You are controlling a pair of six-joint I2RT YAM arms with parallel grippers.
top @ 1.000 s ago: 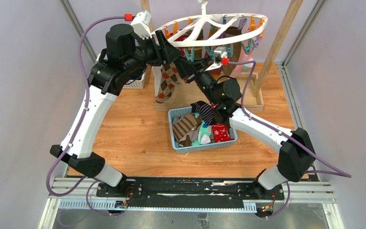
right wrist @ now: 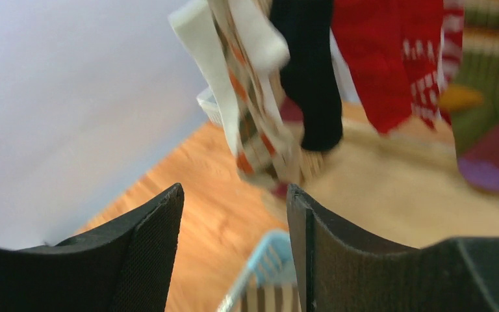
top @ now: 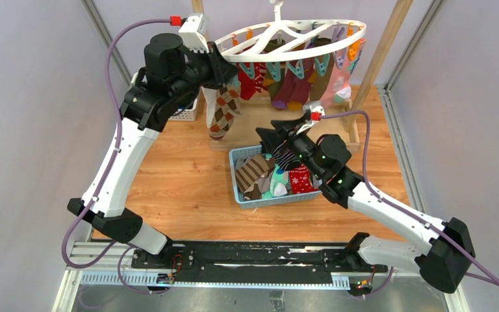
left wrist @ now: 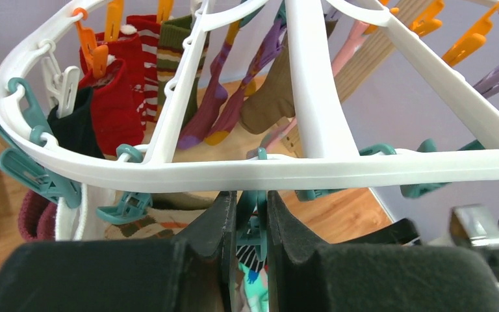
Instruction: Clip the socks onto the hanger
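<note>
My left gripper is shut on a teal clip (left wrist: 258, 237) under the rim of the white round hanger (left wrist: 390, 162). Socks hang from clips round the ring: red (left wrist: 114, 97), green striped, purple, black, and a brown argyle pair (top: 224, 110) at the front left. My right gripper (top: 266, 140) is open, lower and right of the left one, over the blue basket (top: 269, 201) of loose socks; in the blurred right wrist view no sock shows between its fingers.
A white basket (top: 183, 114) stands at the back left. The wooden stand's post (top: 382, 52) rises at the right. The wooden floor around the blue basket is clear.
My right gripper has moved down and right, away from the left gripper, toward the blue basket. The hanger's clips have shifted a little. My left gripper has stayed nearly still.
</note>
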